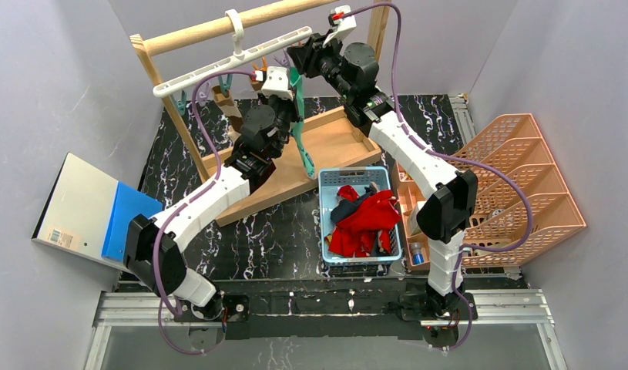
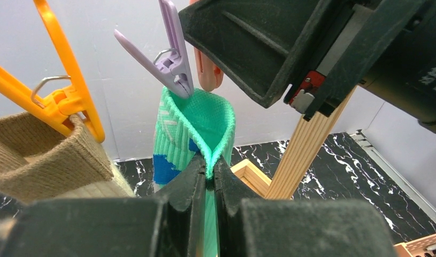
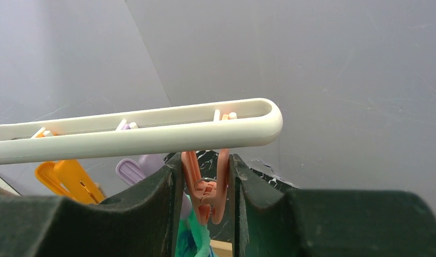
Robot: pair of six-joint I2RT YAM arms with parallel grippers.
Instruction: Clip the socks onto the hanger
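The white hanger [image 1: 233, 62] hangs from a wooden bar, with several coloured clips along it. My left gripper is shut on the near rim of the green sock [image 2: 215, 115], which hangs down below the fingers. The sock's far rim is up by the purple clip [image 2: 175, 64] and the salmon clip [image 3: 206, 184]. I cannot tell whether either clip grips it. At the hanger's end, my right gripper is shut on the salmon clip's handles, one finger on each side. A beige sock [image 2: 50, 160] hangs at the orange clip [image 2: 68, 101].
A blue basket [image 1: 323, 220] holds red and dark socks [image 1: 366, 223]. Behind it lies a wooden tray [image 1: 326, 146]. An orange rack [image 1: 518, 193] stands at the right, and a white and blue box [image 1: 87, 208] at the left. The hanger frame's wooden post [image 2: 312, 144] is close to the right gripper.
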